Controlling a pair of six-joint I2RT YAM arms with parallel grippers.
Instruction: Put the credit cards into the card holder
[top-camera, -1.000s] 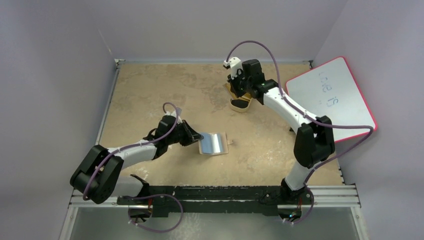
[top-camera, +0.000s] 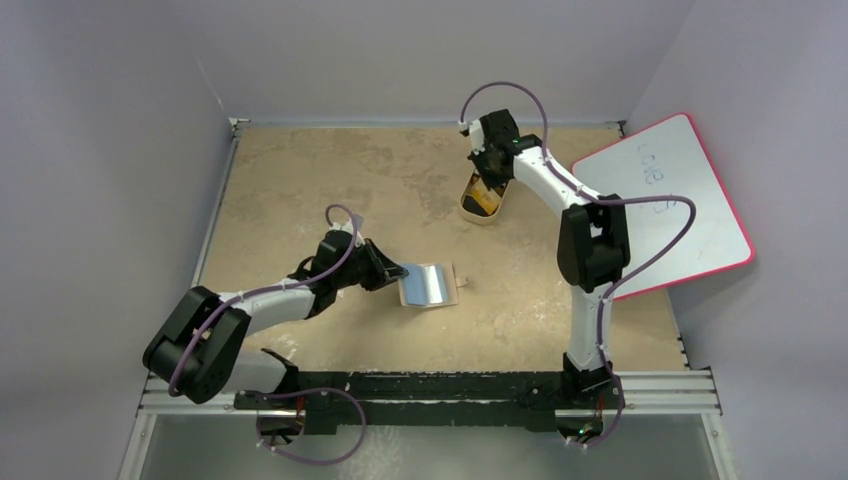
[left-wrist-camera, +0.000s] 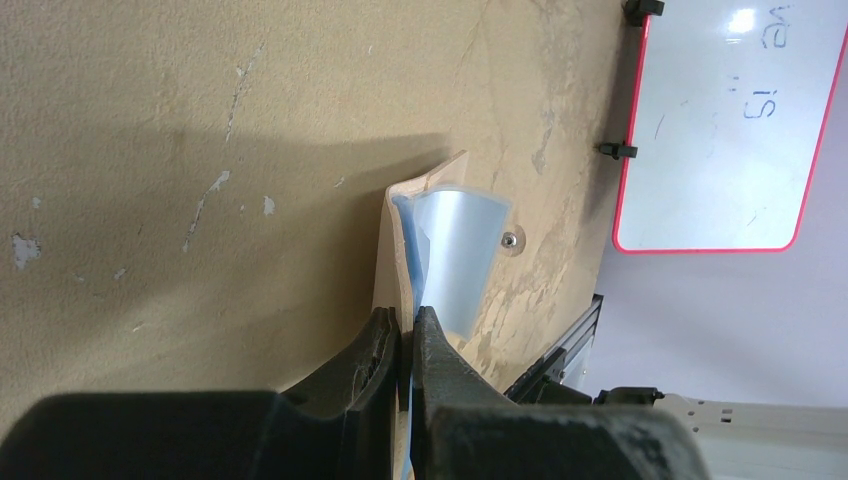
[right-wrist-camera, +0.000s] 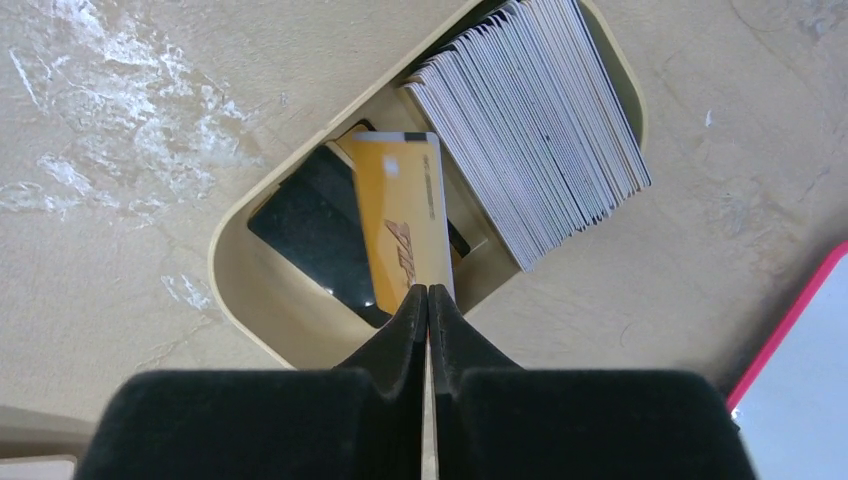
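The card holder (top-camera: 448, 285) lies open on the table at centre, blue and clear sleeves showing; my left gripper is shut on its edge. A cream box (top-camera: 478, 217) at the back holds a yellow card (right-wrist-camera: 400, 210) lying over dark cards (right-wrist-camera: 310, 220), beside a stack of white-edged cards (right-wrist-camera: 530, 130). My right gripper is over this box, shut, its tips at the yellow card's near end, with nothing seen held between them.
A whiteboard (top-camera: 655, 210) with a red rim fills the right side of the table. The table (top-camera: 300, 180) is clear at back left and between box and holder.
The right arm has shifted at the back, its gripper now a little to the right, and more of the yellow card shows. The left arm and holder look nearly unchanged.
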